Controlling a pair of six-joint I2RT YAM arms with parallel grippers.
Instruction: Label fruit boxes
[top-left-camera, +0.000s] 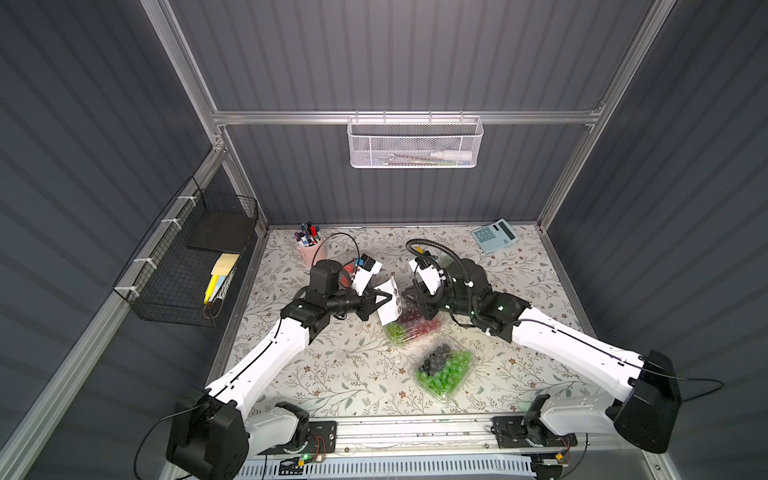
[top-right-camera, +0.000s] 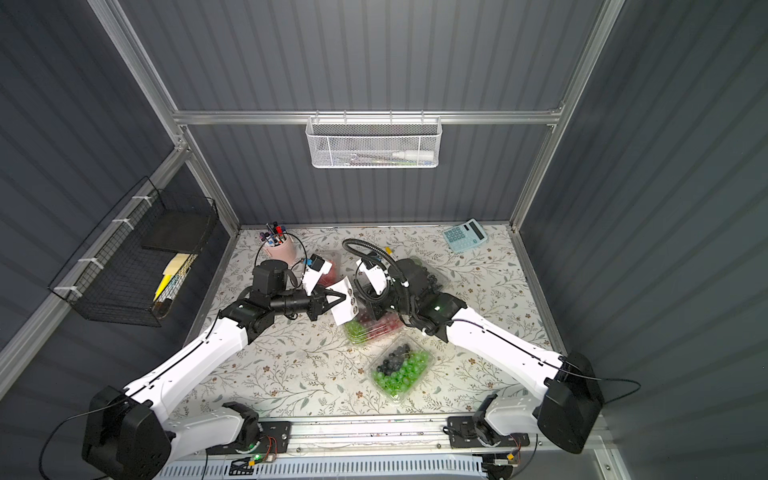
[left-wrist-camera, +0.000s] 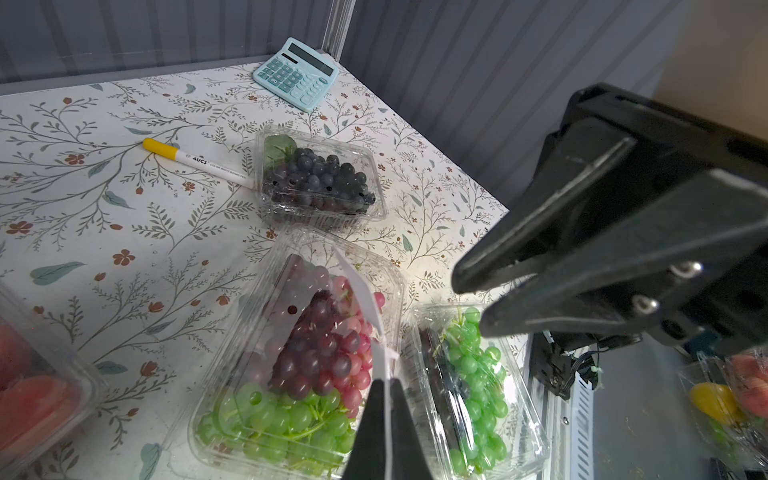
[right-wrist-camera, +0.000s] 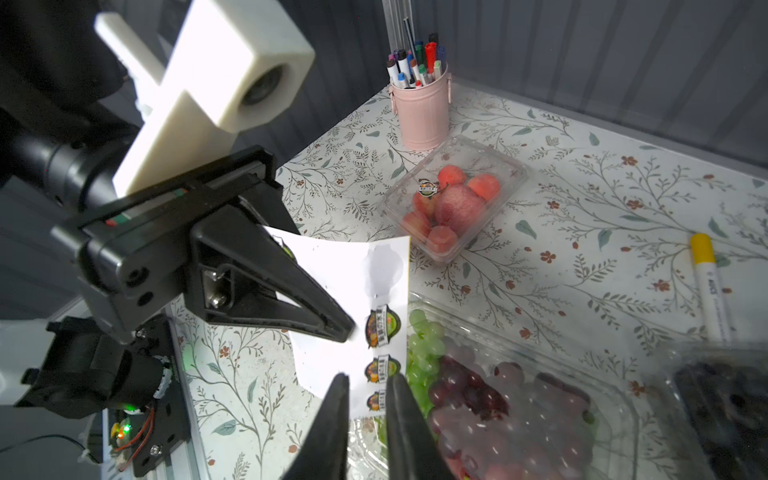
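In the right wrist view, a white sticker sheet (right-wrist-camera: 352, 276) carries several round dark fruit labels (right-wrist-camera: 383, 326) near its edge. My left gripper is shut on this sheet, which appears nearly edge-on in the left wrist view. Facing it, my right gripper stands partly open by the labelled edge; no label can be made out on its fingertips. Beneath both is a clear box of red and green grapes (left-wrist-camera: 320, 352). A box of peaches (right-wrist-camera: 460, 208) bears a round label (right-wrist-camera: 428, 187) on its lid.
A box of green and dark grapes (top-left-camera: 444, 369) lies near the front. Dark grapes in another box (left-wrist-camera: 320, 180) sit beside a yellow-capped marker (left-wrist-camera: 196, 162). A pink pen cup (right-wrist-camera: 421, 112) and a calculator (left-wrist-camera: 297, 73) stand farther back. Both front corners are clear.
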